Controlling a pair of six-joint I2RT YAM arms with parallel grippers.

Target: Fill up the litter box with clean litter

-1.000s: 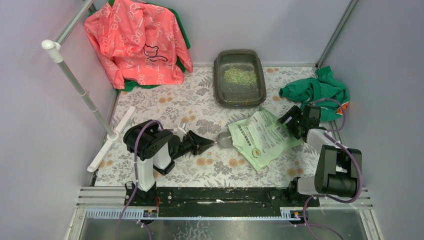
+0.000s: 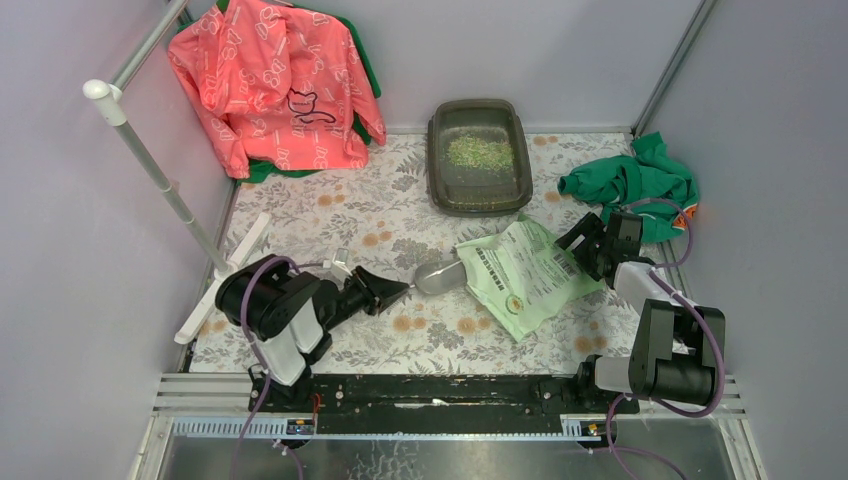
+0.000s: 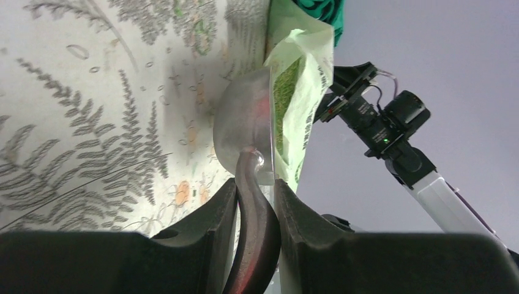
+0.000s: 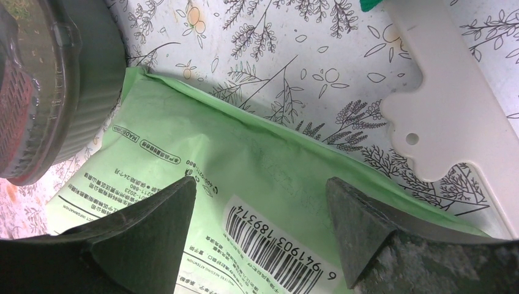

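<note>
A metal scoop (image 2: 437,278) points toward the mouth of the green litter bag (image 2: 525,275), its front edge at the opening. My left gripper is shut on the scoop's dark handle (image 3: 262,226). Green litter (image 3: 286,101) shows inside the bag's mouth in the left wrist view; how much lies in the scoop's bowl is hidden from me. Over the bag's far end, my right gripper is open, the printed bag face showing between its fingers. The dark litter box (image 2: 438,190) stands behind the bag, with a thin patch of green litter (image 2: 480,153) on its floor.
Green cloth (image 2: 628,182) lies bunched at the back right. A rack's white foot (image 2: 218,285) stands on the left, and a coral garment (image 2: 285,90) hangs at the back left. Patterned floor between rack and litter box is clear.
My left gripper has drawn back to the left with the scoop, and more of its bowl shows outside the bag. The bag and right gripper look nearly still.
</note>
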